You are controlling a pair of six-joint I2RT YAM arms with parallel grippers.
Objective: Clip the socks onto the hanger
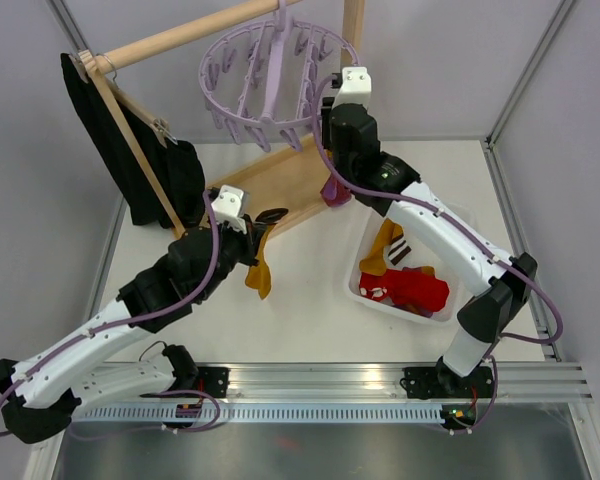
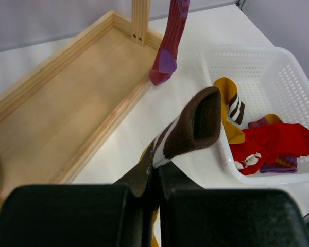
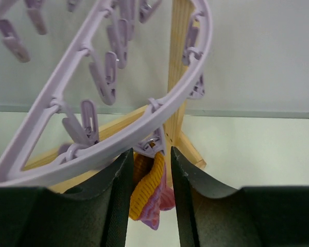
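Note:
My left gripper is shut on a mustard sock with a brown-and-white cuff (image 2: 193,123), held below the round lilac hanger (image 1: 212,100). My right gripper is at the hanger's right side, fingers apart around the view of a lilac clip (image 3: 148,141) with a red-and-purple sock with a yellow cuff (image 3: 149,190) beneath it. In the left wrist view a red-and-purple sock (image 2: 167,56) hangs down over the wooden frame.
A white basket (image 1: 370,300) of socks sits at the right. The wooden stand (image 1: 180,35) carries the hanger, and black cloth (image 1: 100,130) hangs at its left. The front middle of the table is clear.

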